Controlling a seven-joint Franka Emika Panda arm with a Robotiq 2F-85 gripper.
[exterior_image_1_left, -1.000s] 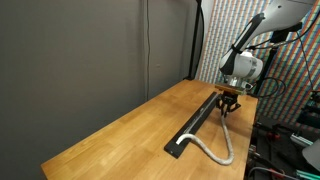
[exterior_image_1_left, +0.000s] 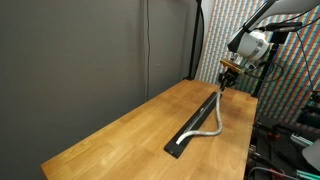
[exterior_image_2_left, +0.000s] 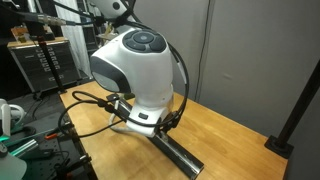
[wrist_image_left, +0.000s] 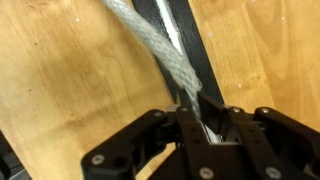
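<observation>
A pale, thick rope (exterior_image_1_left: 219, 113) curves over the table, its near end lying across the near part of a long black channel (exterior_image_1_left: 192, 128). My gripper is shut on the rope, which runs from the upper left of the wrist view between the fingers. Under the rope, the channel (wrist_image_left: 155, 12) shows a pale strip along it. In exterior view 1 the gripper (exterior_image_1_left: 222, 87) is at the far end of the channel, small and hard to make out. The white arm hides much of the channel (exterior_image_2_left: 181, 158) in exterior view 2.
The wooden table (exterior_image_1_left: 110, 135) is bare to the left of the channel. A grey wall panel (exterior_image_1_left: 90, 70) rises behind it. A dark cable (exterior_image_2_left: 85, 134) loops beside the arm in exterior view 2.
The arm has moved back and to the right, toward the channel's far end. The rope's loop has drawn in closer to the channel and straightened, while its near end stays on the channel.
</observation>
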